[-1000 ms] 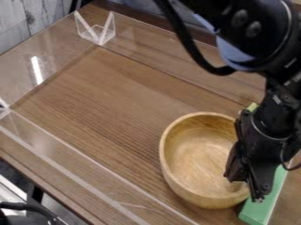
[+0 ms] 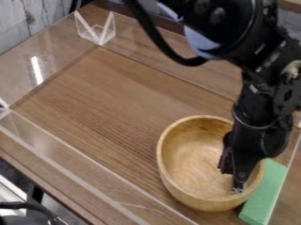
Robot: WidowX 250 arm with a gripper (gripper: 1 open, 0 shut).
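A round wooden bowl [image 2: 188, 167] sits on the wooden table at the lower right. My black gripper [image 2: 235, 174] reaches down into the bowl's right side, its lower fingertips low near the inner wall; I see nothing clearly held, and it looks shut. A green rectangular object [image 2: 263, 195] lies just right of the bowl, partly hidden by the bowl and arm.
The wooden table [image 2: 100, 105] is clear across the left and middle. A clear plastic stand [image 2: 97, 28] is at the back left edge. A black cable hangs at the lower left corner. The arm covers the upper right.
My arm and gripper have moved slightly, shifting a little leftward and changing tilt over the bowl's right side. The bowl looks about where it was.
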